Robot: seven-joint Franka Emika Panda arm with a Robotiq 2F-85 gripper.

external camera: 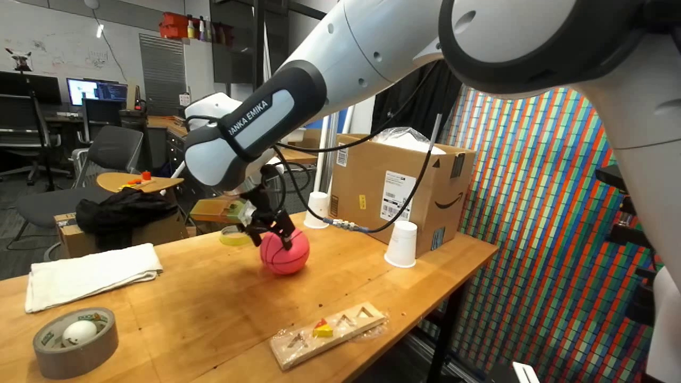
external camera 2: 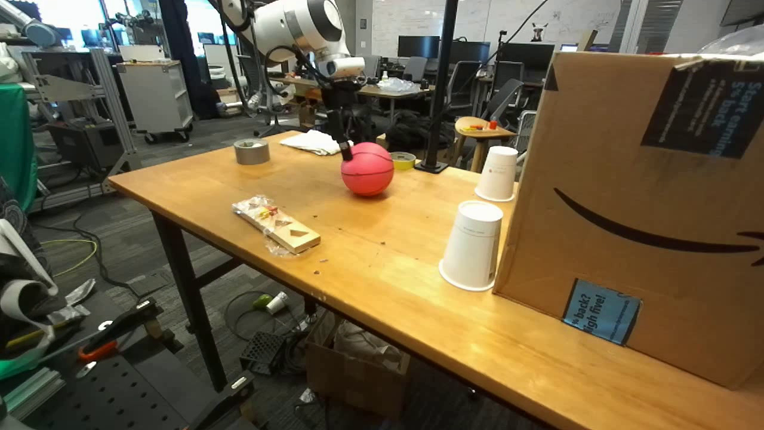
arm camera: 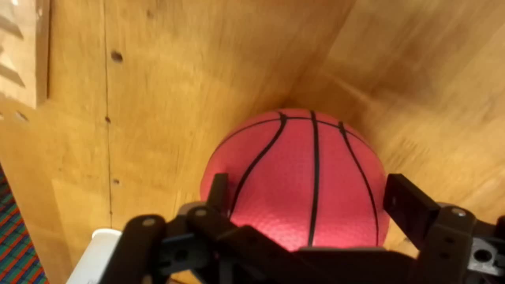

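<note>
A pink-red ball [external camera: 287, 256] with black basketball lines is on the wooden table, toward the back; exterior view 2 shows the same ball [external camera 2: 367, 172] with its shadow close beneath. My gripper points down at it with fingers spread wide. In the wrist view the left finger [arm camera: 218, 191] overlaps the ball's edge and the right finger [arm camera: 406, 203] sits against its outline. The ball fills the span between them. Whether the pads press on it is unclear. The dark gripper body hides the ball's lower part in that view.
A wooden shape board [external camera: 329, 335] lies near the front edge. Grey tape [external camera: 75, 344] encircles a white ball [external camera: 80, 332], near a folded white cloth [external camera: 96, 274]. Two upturned white cups [external camera: 402, 245] [external camera: 317, 210] stand by a large cardboard box [external camera: 383, 182]. Yellow tape [external camera: 234, 236] is behind the gripper.
</note>
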